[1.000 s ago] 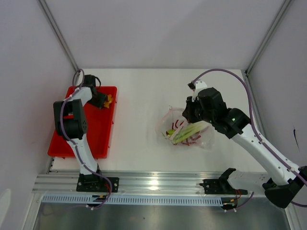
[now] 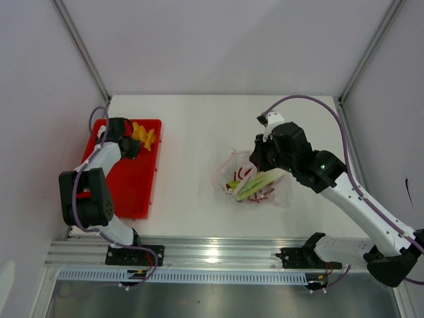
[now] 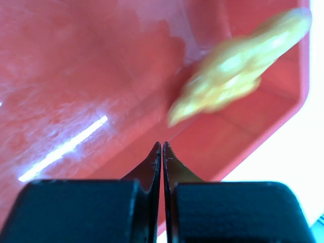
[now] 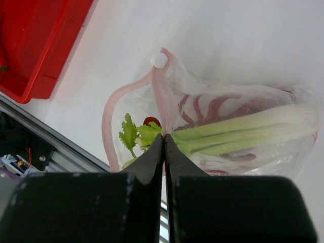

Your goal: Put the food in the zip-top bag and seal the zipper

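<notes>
My left gripper is shut with nothing between its tips, over the red bin (image 2: 126,192); a blurred yellow food item (image 3: 233,71) lies beside it in the bin, in the left wrist view. My right gripper is shut at the pink zipper edge of the clear bag (image 4: 243,96); whether the edge is between its tips I cannot tell. Inside the bag lie celery (image 4: 253,126), green leaves (image 4: 129,131) and red pieces seen through the plastic.
The white table (image 2: 185,119) is clear between the bin and the bag. Rails and walls bound it at back, sides and front.
My left arm has drawn back toward the front and left, uncovering more of the yellow food in the top view. The right arm has barely moved.
</notes>
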